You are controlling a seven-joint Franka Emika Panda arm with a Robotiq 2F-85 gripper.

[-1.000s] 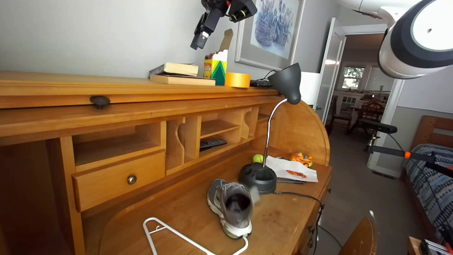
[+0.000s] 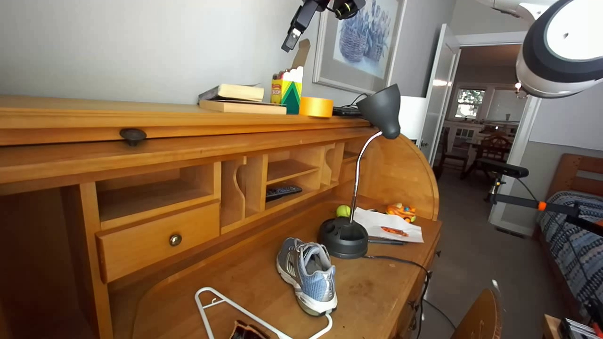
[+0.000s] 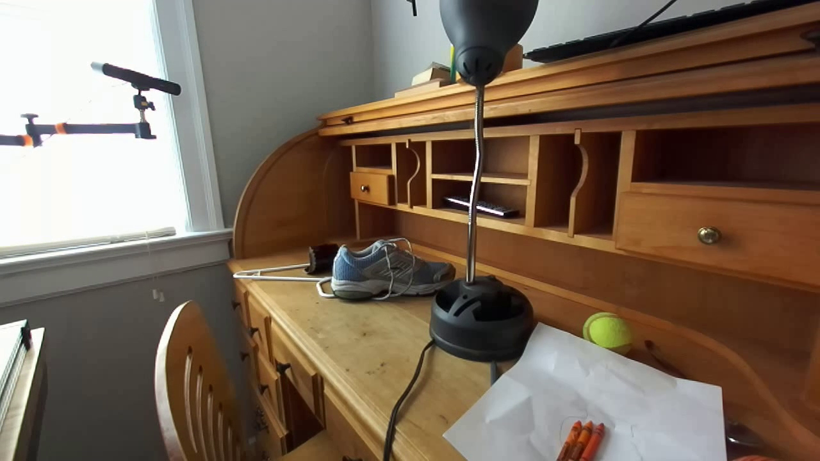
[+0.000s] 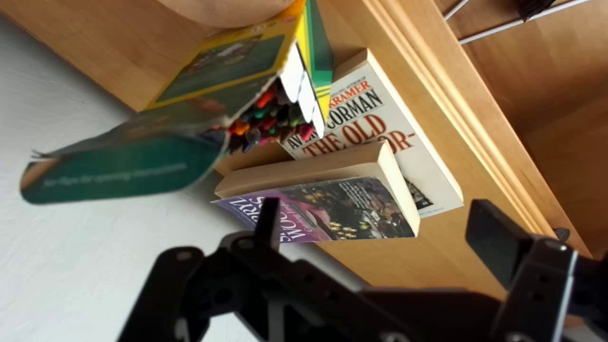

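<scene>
High above the desk's top ledge, my gripper (image 2: 291, 40) is in front of the wall in exterior view 1, near the crayon box (image 2: 287, 89). In the wrist view the gripper is open, its fingers wide apart and nothing held. Beyond them, two paperbacks lie stacked on the ledge: a purple-covered book (image 4: 347, 208) over a white one (image 4: 419, 148). Beside the books stands the yellow and green crayon box (image 4: 228, 68), its flap up and crayons showing. A dark brown object (image 3: 321, 257) rests by the white hanger (image 3: 269, 271) on the desktop, next to the grey-blue shoe (image 3: 384, 269).
On the ledge sits a roll of orange tape (image 2: 316, 107). The black lamp (image 2: 384, 110) rises from the desktop past the ledge's edge. Beyond its base are a tennis ball (image 3: 608, 331) and white paper (image 3: 615, 392) with crayons. The ledge left of the books is clear.
My gripper has moved up and to the right in exterior view 1. A blurred dark object was over the shoe; now a brown one lies by the hanger, which has shifted slightly.
</scene>
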